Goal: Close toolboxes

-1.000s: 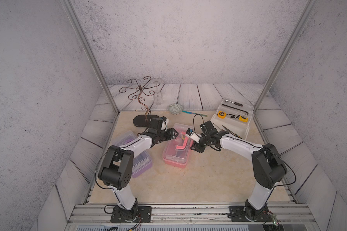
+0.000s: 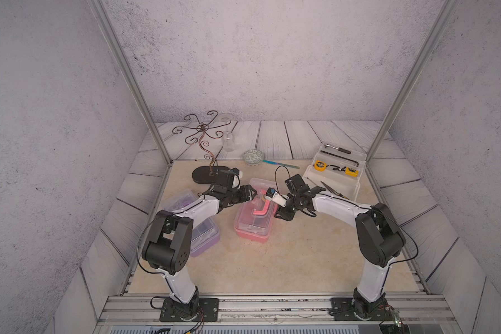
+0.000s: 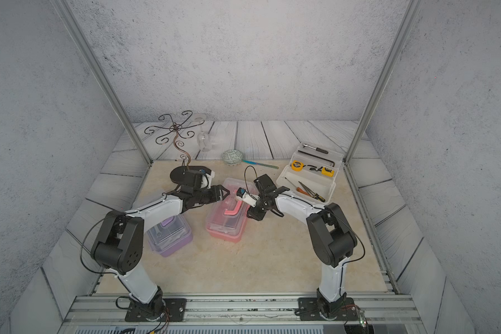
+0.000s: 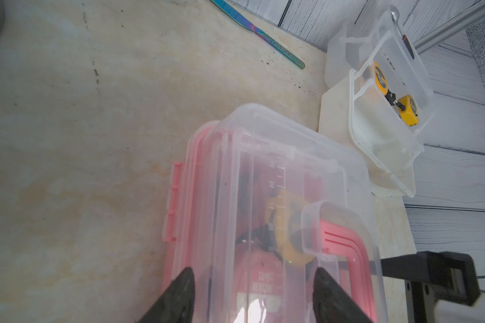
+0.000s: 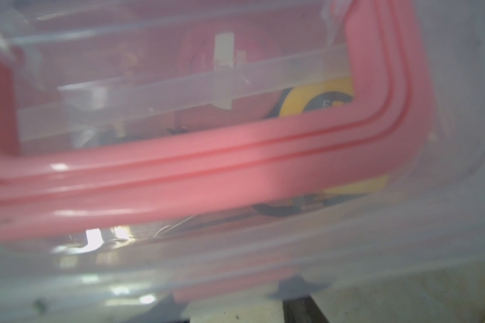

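Note:
The pink toolbox sits mid-table, its clear lid lying down over the base, with tape measures visible through it. At the lid's far left side is my left gripper, the lid between its fingers. My right gripper works at the opposite long side, low by the pink latch, which shows between its fingers; whether the latch is snapped cannot be told. A purple toolbox with its lid down stands to the left, partly behind the left arm. The white toolbox at the back right has its lid open.
A dark-based metal stand and a glass bottle stand at the back left. A glass bowl and a thin blue tool lie behind the pink toolbox. The table's front right is clear.
The right arm has shifted slightly left, and the pink toolbox has slid a little left with it. My left arm has stayed put.

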